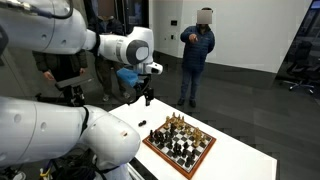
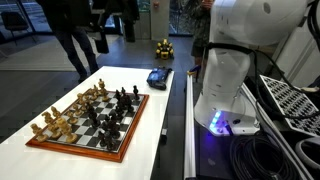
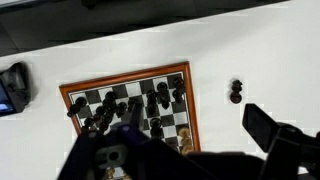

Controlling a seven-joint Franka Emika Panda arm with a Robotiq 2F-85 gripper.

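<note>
A chessboard with a brown wooden frame (image 1: 208,146) lies on the white table, with dark and tan pieces standing on it. Beside it, on the bare table, lies a single dark chess piece (image 3: 236,92), also seen as a small dark piece (image 1: 142,123) in exterior view 1. My gripper is open and empty, its black fingers (image 3: 262,125) spread wide at the bottom of the wrist view. From the outside, the gripper (image 1: 142,99) hangs well above the table, left of the board.
The white table (image 1: 238,160) is clear right of the board. A dark device (image 2: 158,76) sits near the table edge. A person (image 1: 195,50) stands behind the table, and a chair (image 1: 300,72) is farther back.
</note>
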